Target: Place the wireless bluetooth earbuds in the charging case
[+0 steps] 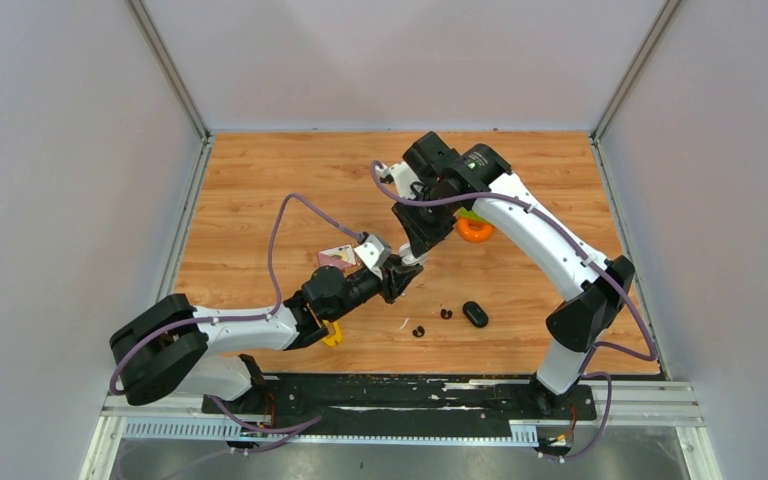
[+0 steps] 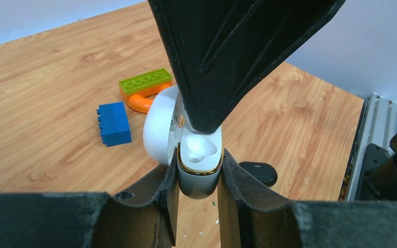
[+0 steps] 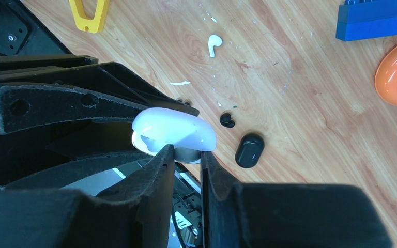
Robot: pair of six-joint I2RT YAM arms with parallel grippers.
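The white charging case (image 2: 160, 124), lid raised and a gold band round its body, is held upright in my shut left gripper. My right gripper (image 1: 418, 245) is right on top of it; in the left wrist view its large black fingertip covers the case's top, and how far it is open is hard to see. In the right wrist view the case (image 3: 173, 129) sits at the fingertips. A white earbud (image 3: 214, 42) lies on the table.
Black earbuds (image 3: 227, 120), a black case (image 1: 475, 314), an orange ring (image 1: 475, 230), blue bricks (image 2: 115, 124) and a yellow piece (image 3: 95, 20) lie on the wooden table around the grippers.
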